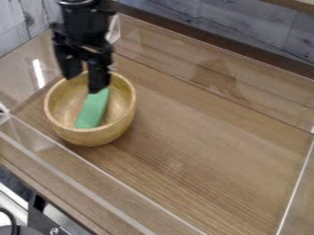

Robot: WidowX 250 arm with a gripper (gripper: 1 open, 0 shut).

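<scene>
A wooden bowl [120, 123] sits on the wooden table at the left, with a green oblong object [94, 106] lying in it. My black gripper [73, 69] hangs at the upper left, above the back rim of the bowl. It stands open, and nothing shows between its fingers. The fingertips are dark and blurred.
The light wooden table [215, 138] is clear in the middle and to the right of the bowl. Dark areas show beyond the table's edges at the upper right and the lower left.
</scene>
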